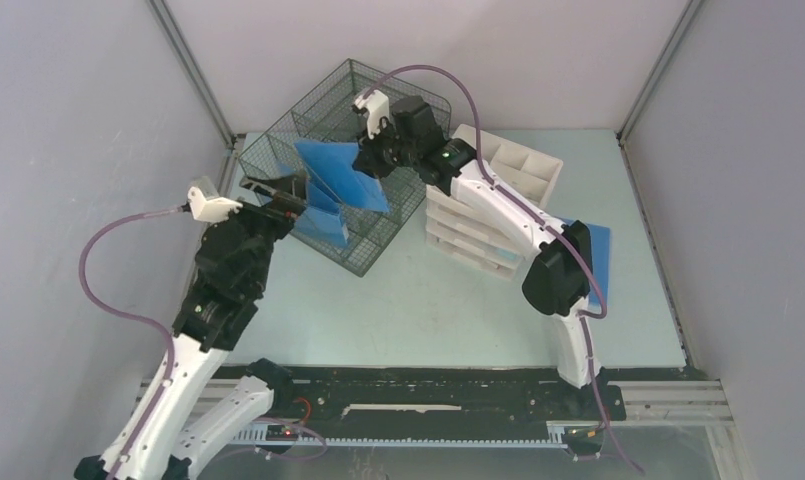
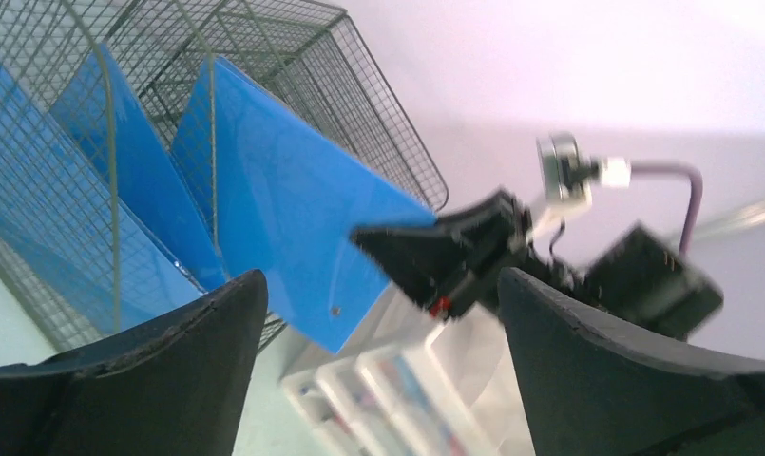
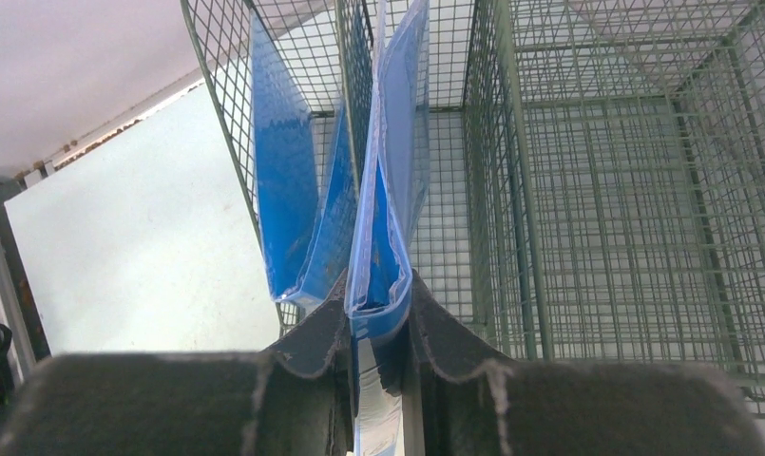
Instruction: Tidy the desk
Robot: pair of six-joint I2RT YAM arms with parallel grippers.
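A green wire basket (image 1: 398, 220) with dividers holds several blue folders (image 1: 323, 225) at the back left. My right gripper (image 1: 368, 165) is shut on the end of a blue folder (image 1: 338, 170) standing in the basket, as the right wrist view shows (image 3: 380, 332). My left gripper (image 1: 288, 190) is raised by the basket's front-left side; in the left wrist view its fingers (image 2: 160, 370) stand wide apart with nothing between them, facing the folders.
A white stacked organizer (image 1: 518, 170) stands right of the basket, under my right arm. Another blue folder (image 1: 598, 260) lies flat at the desk's right. The front middle of the desk (image 1: 408, 320) is clear.
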